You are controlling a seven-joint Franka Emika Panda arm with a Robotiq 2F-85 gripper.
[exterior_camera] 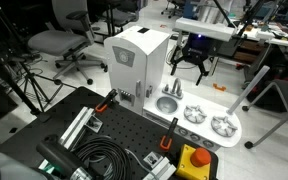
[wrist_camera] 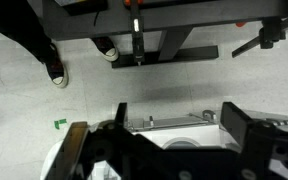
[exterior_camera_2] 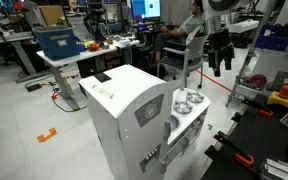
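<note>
My gripper [exterior_camera: 187, 74] hangs below the white arm above a white toy kitchen counter [exterior_camera: 164, 113]. Its fingertips are wide apart in the wrist view, and only floor and part of the counter with its sink show between them, so the gripper is open and empty. The counter carries a round grey sink [exterior_camera: 166, 104], a faucet [exterior_camera: 176, 88] and two stove burners [exterior_camera: 224, 126]. At its left end stands a tall white cabinet [exterior_camera: 134, 60], its doors seemingly shut. From the other side, the cabinet [exterior_camera_2: 134, 115] hides part of the counter.
On the black table [exterior_camera: 129, 130] lie a coil of black cable [exterior_camera: 102, 158] and orange-handled clamps [exterior_camera: 169, 135]. A yellow box with a red button [exterior_camera: 196, 160] sits at its right. Bare floor surrounds the counter; office chairs [exterior_camera: 64, 42] stand behind.
</note>
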